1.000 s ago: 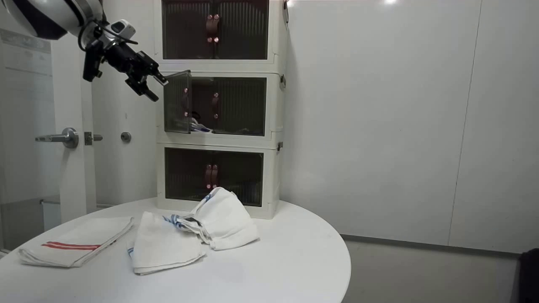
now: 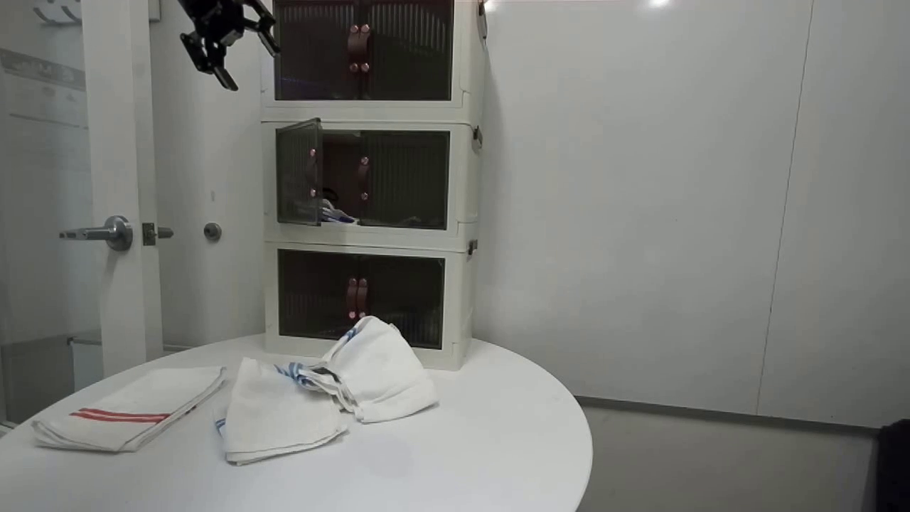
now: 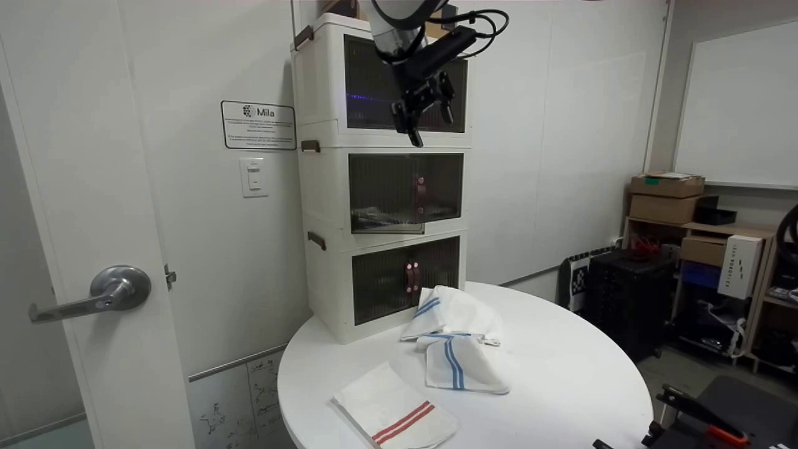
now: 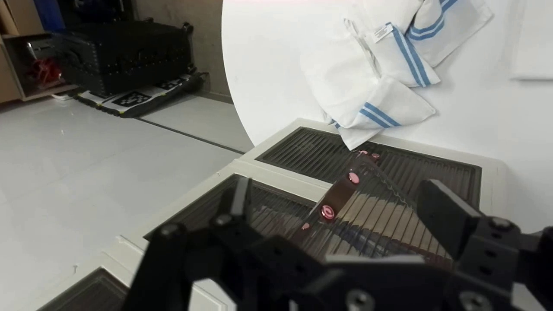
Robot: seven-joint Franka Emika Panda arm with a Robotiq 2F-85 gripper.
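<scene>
My gripper (image 2: 249,68) hangs open in the air at the upper left in exterior view 1, with nothing between its fingers. In the wrist view the gripper looks down past the cabinet, its two black fingers far apart. The white cabinet (image 2: 465,183) has three stacked sections. Its middle left door (image 2: 298,175) is swung outward, and something white and blue (image 2: 337,212) shows inside. A white cloth with red stripes (image 3: 400,411) lies flat on the round table. Two blue-striped cloths, one flat (image 3: 467,366) and one bunched (image 3: 471,310), lie by the lowest section.
The table (image 2: 503,435) is bare along its right side. A door with a lever handle (image 3: 120,288) stands left of the cabinet. Shelves with boxes (image 3: 673,198) are far off at the right.
My gripper has risen and moved slightly left, away from the opened middle door, and now points more steeply down. The door and the cloths look unchanged.
</scene>
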